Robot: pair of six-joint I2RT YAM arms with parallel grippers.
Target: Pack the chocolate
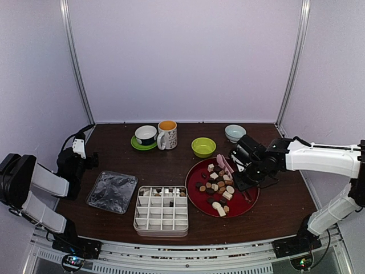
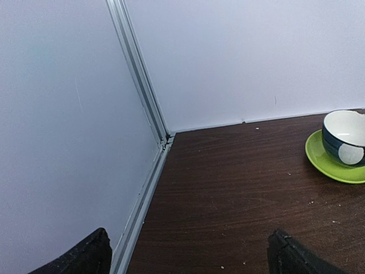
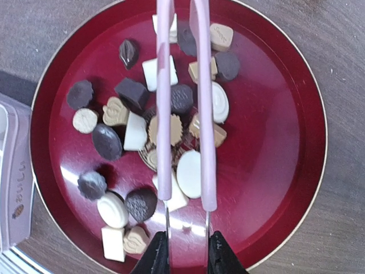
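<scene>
Assorted chocolates (image 1: 219, 188) lie on a red plate (image 1: 199, 201), and the compartment box (image 1: 161, 222) beside it holds some pieces along its back. My right gripper hangs over the plate, shut on pink-tipped tongs (image 3: 207, 171); their two arms reach over the pieces, and I cannot tell whether a chocolate is between them. My left gripper (image 1: 91, 161) is at the left of the table, its fingers apart at the bottom of the left wrist view with nothing between them.
A clear lid (image 1: 112, 192) lies left of the box. At the back stand a bowl on a green saucer (image 1: 146, 137), a mug (image 1: 170, 137), a yellow-green bowl (image 1: 203, 147) and a pale blue bowl (image 1: 235, 133).
</scene>
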